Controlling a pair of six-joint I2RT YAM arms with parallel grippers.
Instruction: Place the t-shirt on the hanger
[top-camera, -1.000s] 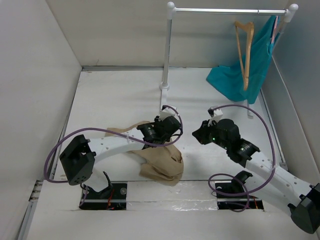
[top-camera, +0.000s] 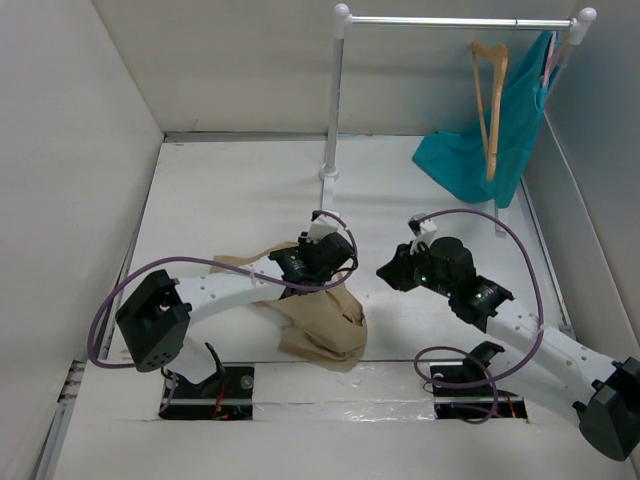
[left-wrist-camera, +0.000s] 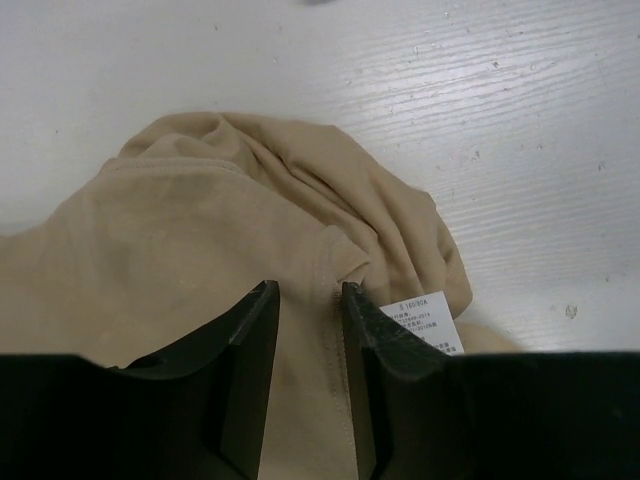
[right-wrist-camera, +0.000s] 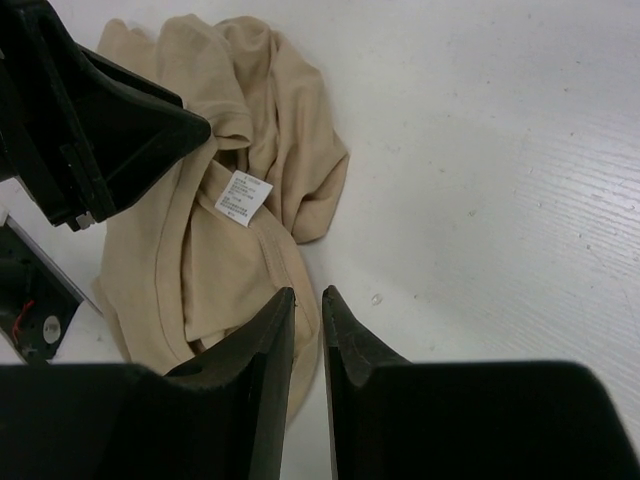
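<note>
A beige t shirt (top-camera: 325, 330) lies crumpled on the white floor, its care label (left-wrist-camera: 420, 318) showing in both wrist views. My left gripper hangs low over it, fingers parted across a folded edge; whether they touch the cloth is unclear. My right gripper is to the right of the shirt, its fingertips a narrow gap apart with nothing visibly held. In the top view, a wooden hanger (top-camera: 492, 110) hangs from the rail at the back right.
The metal rack (top-camera: 450, 22) also carries a teal cloth (top-camera: 460, 165) at the right. The floor is clear at the back left and between the right gripper and the rack. Walls bound both sides.
The left arm has shifted slightly at the wrist over the shirt. The right gripper has moved a little. The shirt and hanger look unchanged.
</note>
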